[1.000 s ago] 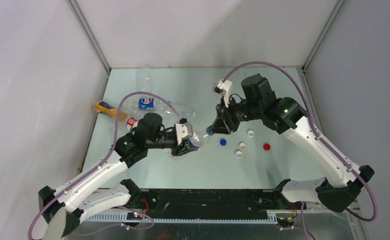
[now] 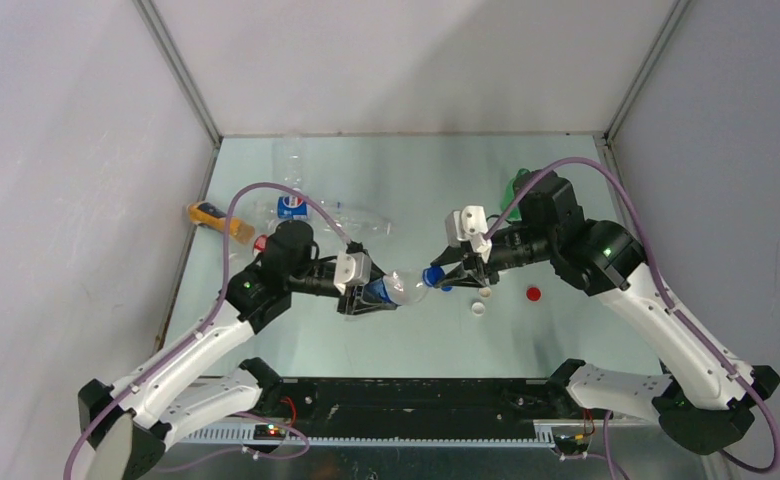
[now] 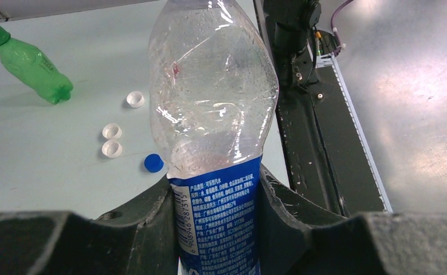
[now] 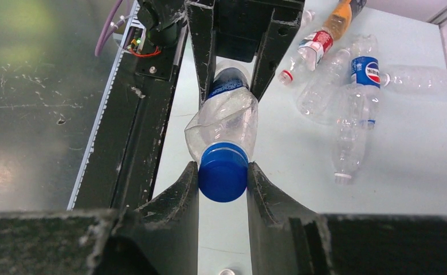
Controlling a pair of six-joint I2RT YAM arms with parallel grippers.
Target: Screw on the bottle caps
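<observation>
A clear plastic bottle with a blue label lies horizontally between the two grippers. My left gripper is shut on its labelled body. At the other end my right gripper is shut on a blue cap that sits on the bottle's mouth; whether it is threaded tight I cannot tell. Loose caps lie on the table: white ones, a blue one and a red one.
Several bottles, including an orange one and a Pepsi-labelled one, lie at the table's left. A green bottle lies back right. The table's front middle is clear.
The right gripper and arm have moved toward the front and turned. The left gripper has shifted slightly, with the bottle still between the two grippers.
</observation>
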